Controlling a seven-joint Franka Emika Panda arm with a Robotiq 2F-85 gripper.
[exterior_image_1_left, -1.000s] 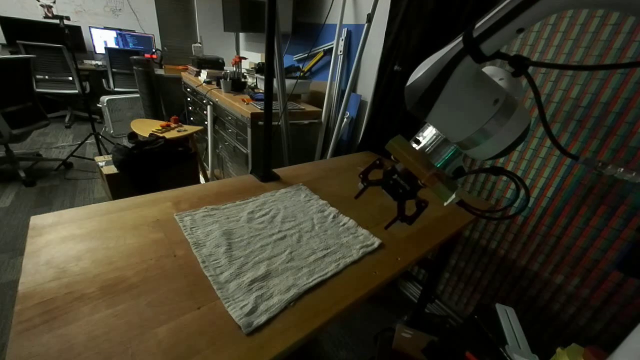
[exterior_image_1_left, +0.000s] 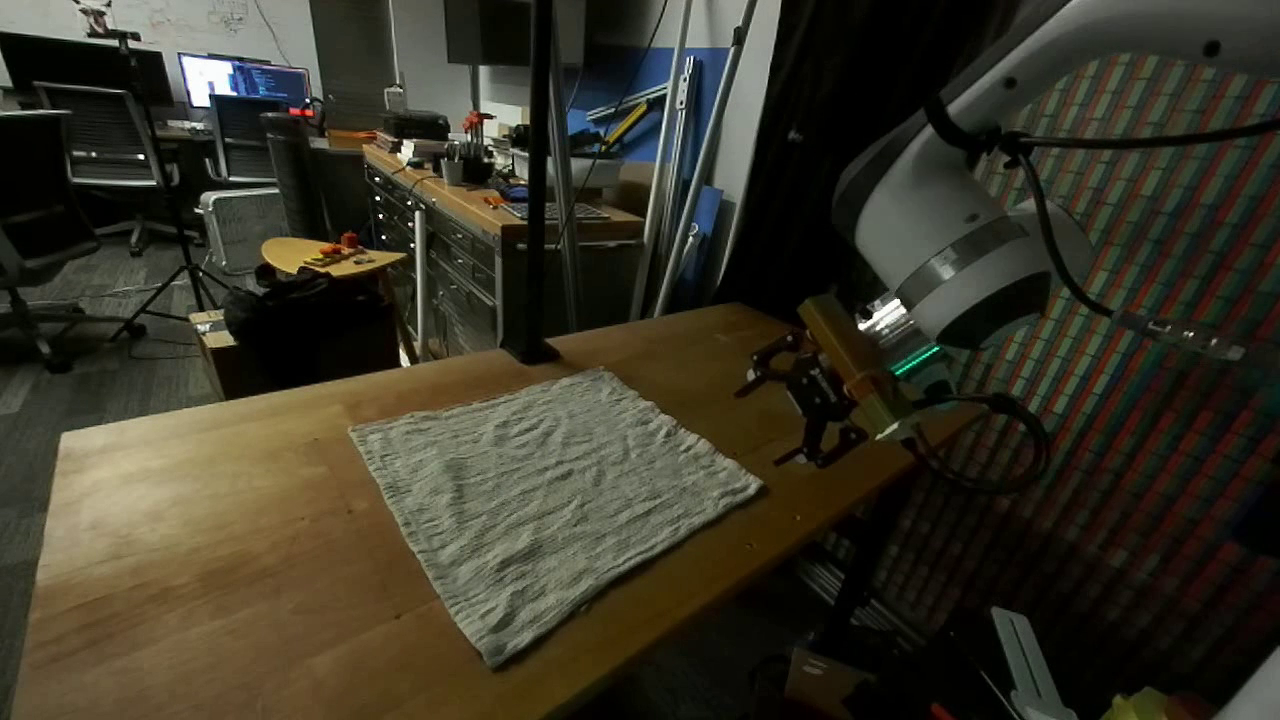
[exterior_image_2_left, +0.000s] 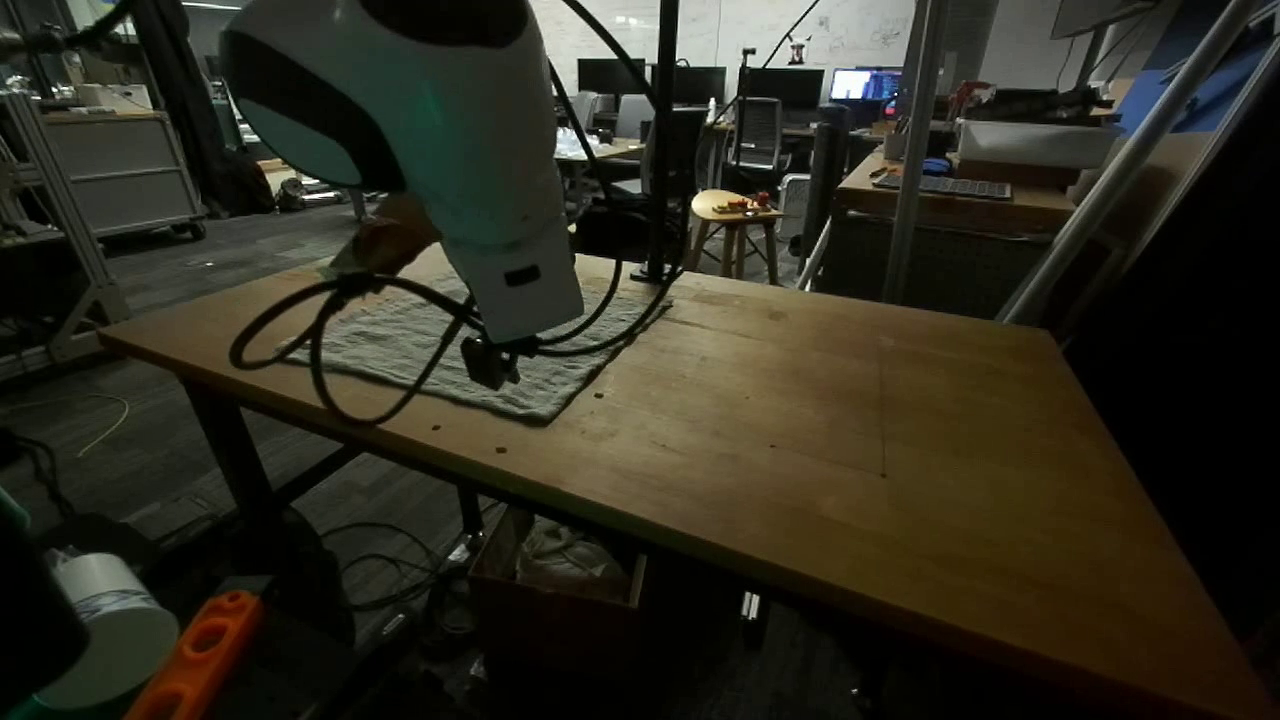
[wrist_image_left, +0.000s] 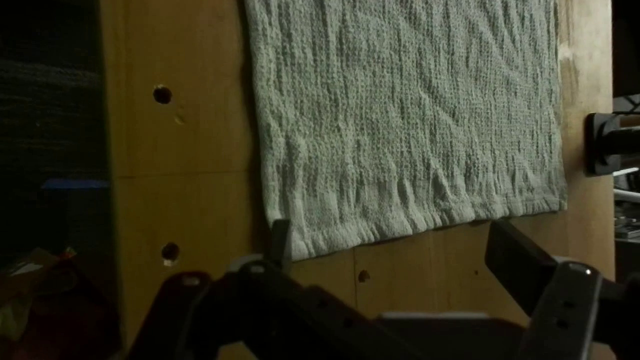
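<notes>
A pale grey, wrinkled cloth (exterior_image_1_left: 552, 492) lies spread nearly flat on the wooden table. My gripper (exterior_image_1_left: 763, 426) hangs above the table just off the cloth's right edge in exterior view 1, open and tilted, with no object between its fingers. From the wrist, the cloth (wrist_image_left: 408, 114) fills the upper middle, its near hem running between the two fingertips of the gripper. The left fingertip overlaps the cloth's near left corner in that view. In exterior view 2 the arm hides the gripper and part of the cloth (exterior_image_2_left: 528, 390).
A black post (exterior_image_1_left: 531, 342) rises from the table's far edge, close to the cloth. Bare wood shows on the table (exterior_image_2_left: 840, 396) to the right in exterior view 2. A looped cable (exterior_image_1_left: 1020, 450) hangs beside the wrist. The table's edge lies left of the cloth in the wrist view.
My gripper has come lower and shifted slightly right in exterior view 1, with its tilt changed. It was open before too, and the cloth lies unmoved.
</notes>
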